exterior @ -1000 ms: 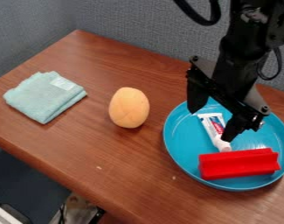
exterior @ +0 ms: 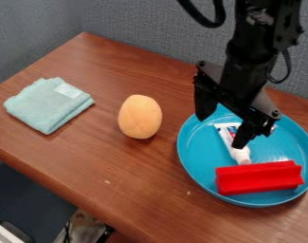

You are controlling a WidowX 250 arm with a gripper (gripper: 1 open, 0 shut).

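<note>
My black gripper (exterior: 226, 123) is open, reaching down from the top right over a blue plate (exterior: 197, 152). One finger hangs near the plate's back left edge, the other over a white tube (exterior: 237, 152) with red and blue print, which lies on the plate. A red block (exterior: 259, 177) lies across the front of the plate.
A peach-coloured oval object (exterior: 139, 117) stands left of the plate. A folded pale cloth (exterior: 47, 103) lies at the left of the wooden table (exterior: 93, 180). A grey panel (exterior: 118, 28) runs behind. The table's front left is bare.
My gripper has moved left and slightly up over the plate. The objects on the table have not visibly moved.
</note>
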